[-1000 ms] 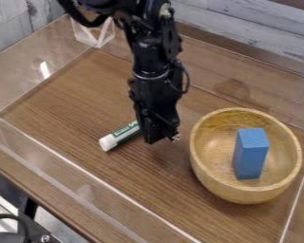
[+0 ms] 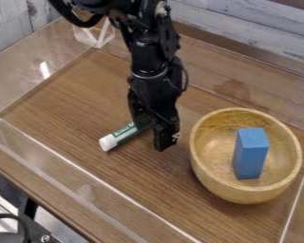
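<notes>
A green and white tube (image 2: 118, 136) lies on the wooden table, slanting toward the lower left. My black gripper (image 2: 154, 128) is low over its upper right end, fingers spread and open, partly hiding that end. A tan bowl (image 2: 218, 176) stands at the right with a blue box (image 2: 251, 154) upright inside it.
The wooden table (image 2: 129, 199) is clear in front and at the left. A clear plastic stand (image 2: 91, 33) sits at the back left, and white boards line the back right. A black cable lies at the lower left corner.
The gripper has shifted slightly and its fingers look lower around the tube's upper end. The tube, bowl and blue box have not visibly moved.
</notes>
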